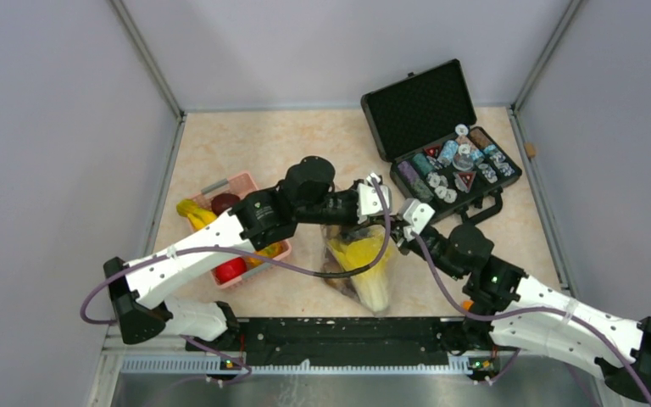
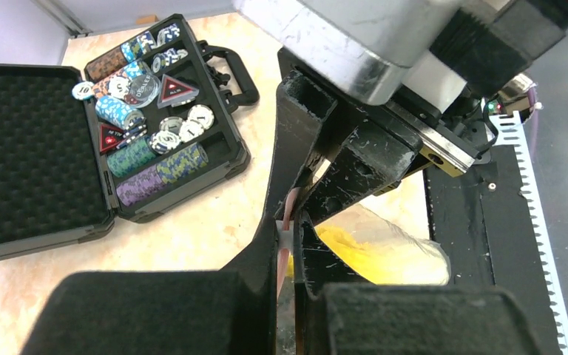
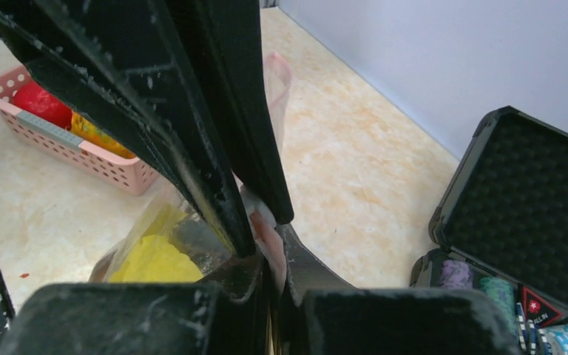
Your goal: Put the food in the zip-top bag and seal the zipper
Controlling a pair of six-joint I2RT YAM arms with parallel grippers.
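Observation:
A clear zip top bag point(image 1: 360, 271) holding yellow and brown food lies beneath both arms at the table's centre. My left gripper and right gripper meet above it, tips close together. Both are shut; the bag's thin pinkish zipper edge runs up between the right fingers and also shows at the left fingertips in the left wrist view. Whether each grips it firmly is hard to tell, as the fingers overlap.
A pink basket point(image 1: 284, 250) of food stands at the left, partly under the left arm. An open black case point(image 1: 415, 110) of chips sits at the back right. The back middle of the table is clear.

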